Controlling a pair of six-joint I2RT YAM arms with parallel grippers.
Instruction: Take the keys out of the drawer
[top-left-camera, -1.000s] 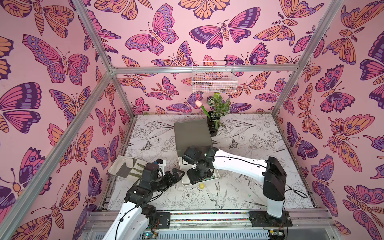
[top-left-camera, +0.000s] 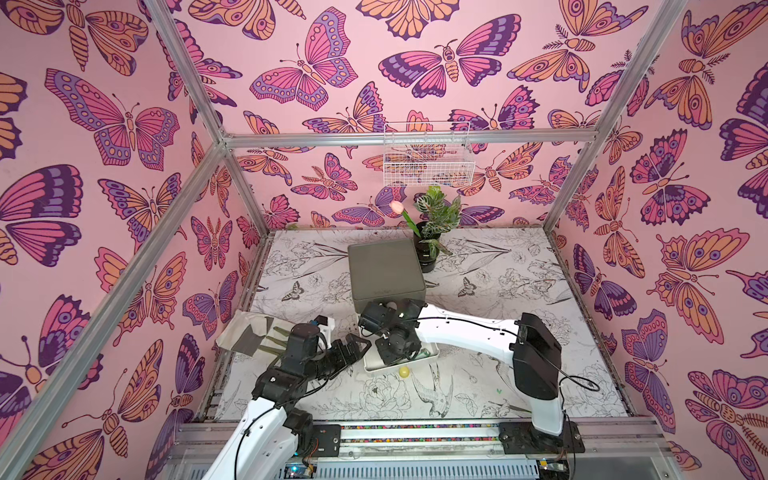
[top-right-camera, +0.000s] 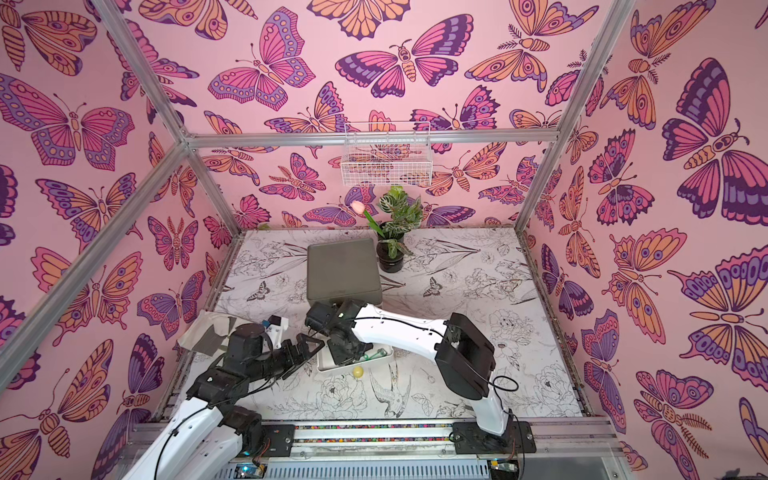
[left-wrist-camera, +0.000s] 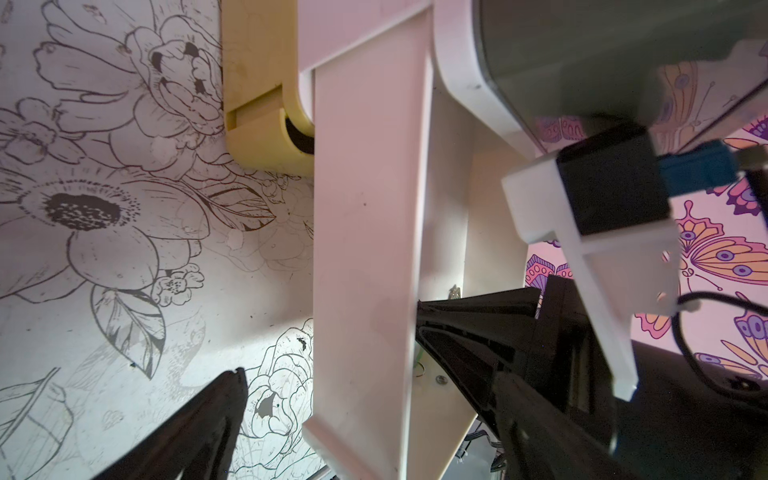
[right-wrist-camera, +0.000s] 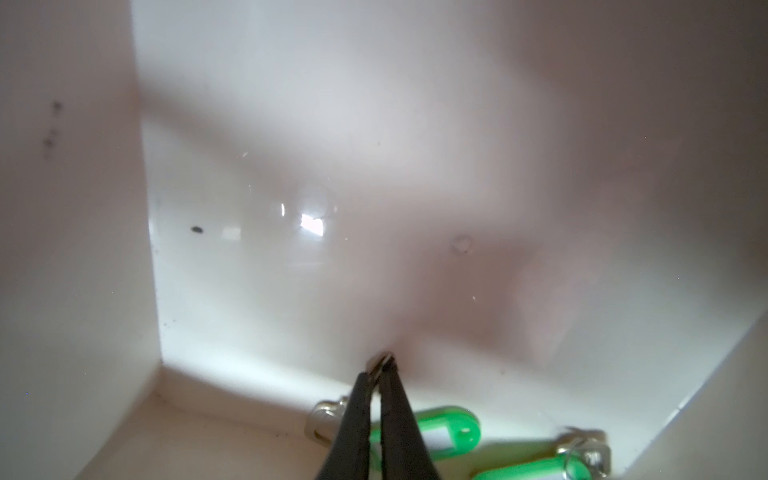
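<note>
The white drawer (top-left-camera: 382, 369) is pulled out from the grey-topped cabinet (top-left-camera: 386, 268). In the right wrist view, a green key tag (right-wrist-camera: 460, 428) with a metal ring (right-wrist-camera: 324, 424) lies in it. Another green tag (right-wrist-camera: 524, 470) with its own ring is at the lower right. My right gripper reaches down into the drawer, shut, with a small brownish metal piece at its tips; it looks like a key. The fingers partly hide the nearer tag. In the left wrist view, my left gripper is open, its fingers on either side of the drawer's side wall (left-wrist-camera: 364, 200).
A yellow ball (top-left-camera: 404, 372) shows just in front of the drawer. A potted plant (top-left-camera: 429, 248) stands behind the cabinet on the right. A pale cloth-like item (top-left-camera: 248, 332) lies at the left. The table's right side is mostly clear.
Over the last second my right arm has shifted left in the top left view, its gripper still in the drawer. The left arm has moved only slightly.
</note>
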